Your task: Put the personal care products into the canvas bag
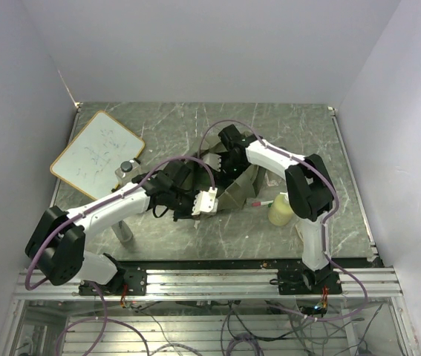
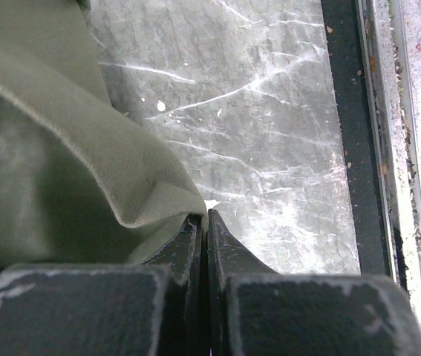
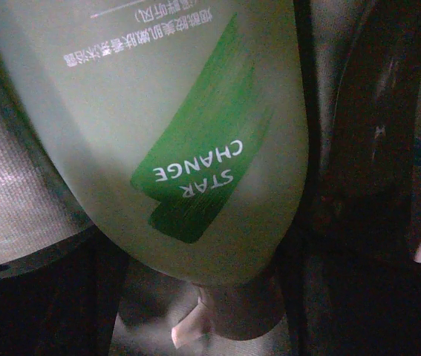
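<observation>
The olive canvas bag point(image 1: 236, 194) sits open mid-table. My left gripper is shut on a folded edge of the bag point(image 2: 61, 119) at its front. My right gripper point(image 1: 221, 165) reaches down inside the bag, where a pale green body-wash bottle point(image 3: 195, 126) with a green stroke label fills the right wrist view between its dark fingers; whether it grips the bottle is hard to tell. Other items lie either side of that bottle.
A whiteboard point(image 1: 95, 156) lies back left, with grey bottles point(image 1: 121, 231) beside the left arm. A yellow container point(image 1: 281, 213) and a red pen point(image 1: 258, 204) are right of the bag. The table's front edge is close.
</observation>
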